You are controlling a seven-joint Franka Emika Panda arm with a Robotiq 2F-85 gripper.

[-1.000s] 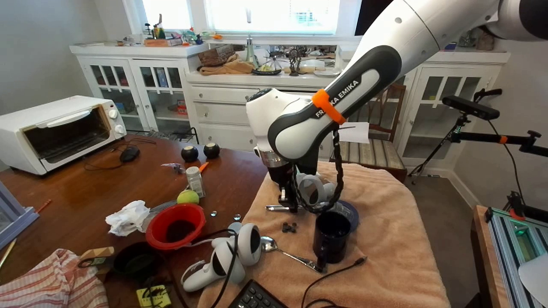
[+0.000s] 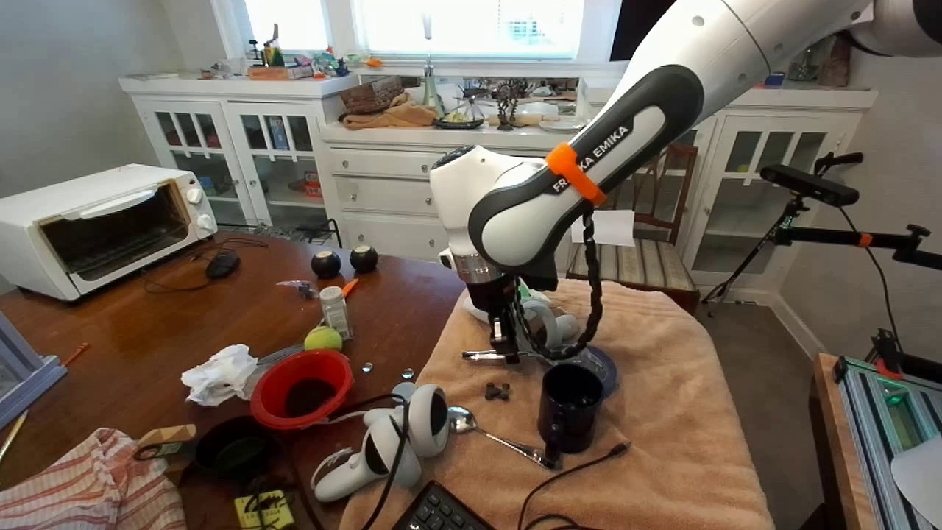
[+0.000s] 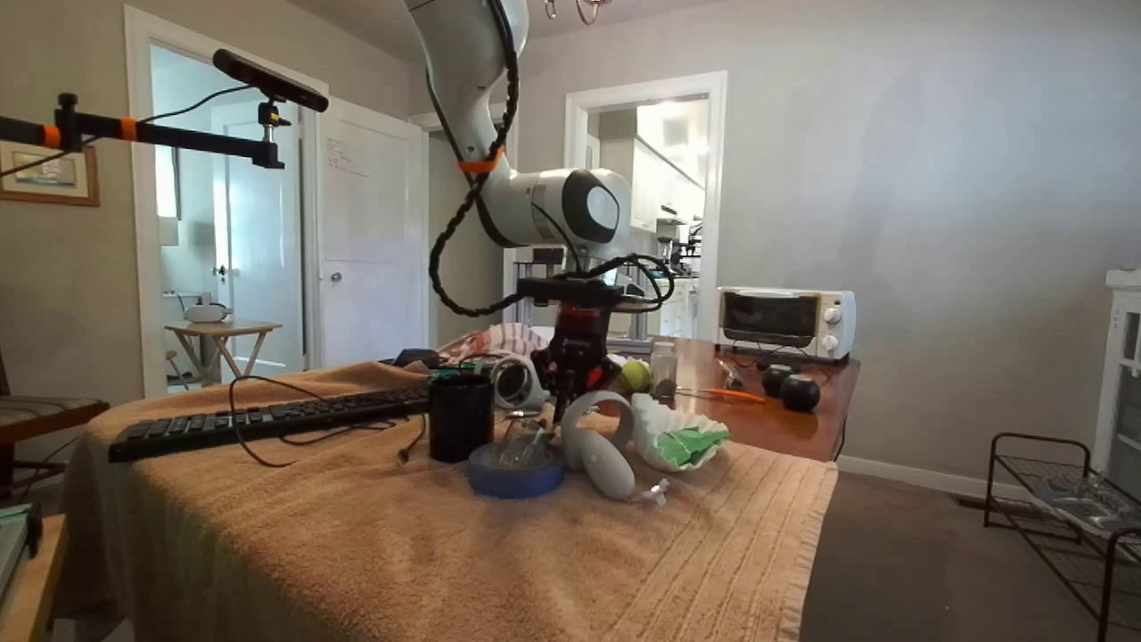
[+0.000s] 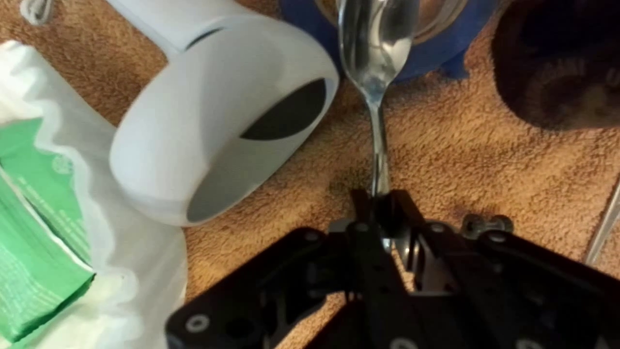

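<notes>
A silver spoon is pinched by its handle in my gripper. In the wrist view its handle [image 4: 379, 142] runs away from the fingertips, and the spoon's bowl [image 4: 378, 49] overlaps the blue ring-shaped object [image 4: 444, 61]. In exterior view 1 my gripper [image 2: 505, 350] is low over the towel, with the spoon's handle end [image 2: 479, 355] sticking out to the left. Whether the spoon touches the towel is hard to tell. In exterior view 2 the white controller [image 3: 607, 460] partly hides my gripper's lower end.
A dark mug [image 2: 569, 406] stands on the towel [image 2: 671, 397] near the blue ring. A second spoon [image 2: 499, 439] and a small black piece [image 2: 497, 390] lie nearby. Close to the gripper are the white controller [image 4: 221, 110] and a white fluted holder [image 4: 139, 256] with a green packet [image 4: 40, 232].
In exterior view 1 the arm and gripper have shifted slightly to the right, and the held spoon has moved with them. The mug and second spoon have stayed put.
</notes>
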